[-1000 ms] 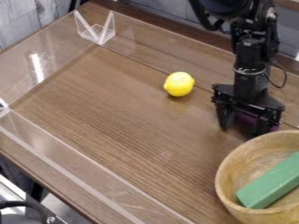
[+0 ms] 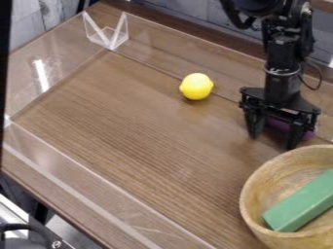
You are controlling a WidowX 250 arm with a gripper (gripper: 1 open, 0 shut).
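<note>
My black gripper (image 2: 278, 119) hangs low at the right side of the wooden table, just behind a wooden bowl (image 2: 260, 190). A purple object (image 2: 302, 132) lies under and around its fingers, mostly hidden; whether the fingers hold it cannot be told. A yellow lemon-like object (image 2: 197, 86) rests on the table to the left of the gripper. A green block (image 2: 298, 204) lies in the bowl.
A clear plastic V-shaped piece (image 2: 107, 29) stands at the back left. The middle and left of the table (image 2: 117, 136) are bare. The table's edge runs along the left.
My gripper has shifted very slightly right over the last second, staying low over the purple object. The lemon-like object has moved slightly toward the back; the bowl and the green block look unmoved.
</note>
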